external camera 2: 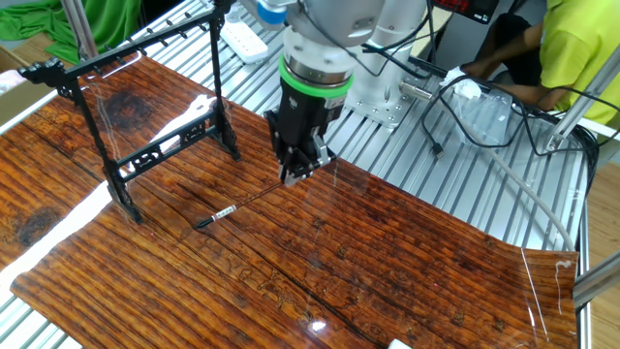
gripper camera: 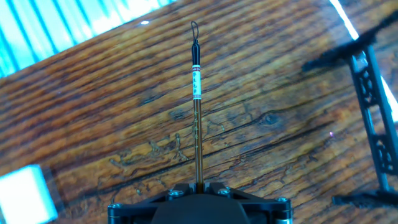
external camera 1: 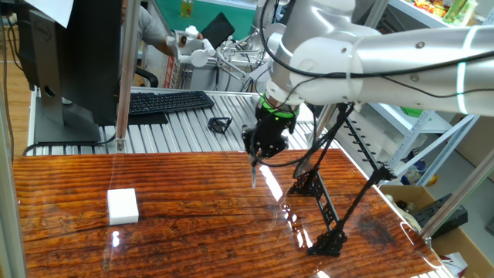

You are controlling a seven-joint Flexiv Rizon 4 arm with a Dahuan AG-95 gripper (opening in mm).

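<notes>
My gripper is shut on a slim brown brush. The brush has a white label, and a black end with a hanging loop points away from the fingers in the wrist view. In exterior view 2, the brush slants out from the gripper toward the lower left. Exterior view 1 shows the gripper above the wooden board, left of a black rack, with the brush below it. The brush's other end is hidden behind the fingers.
The black rack stands upright with a row of pegs along its top bar. A white block lies on the left of the wooden board. Between block and rack the board is clear. A keyboard and monitor sit behind.
</notes>
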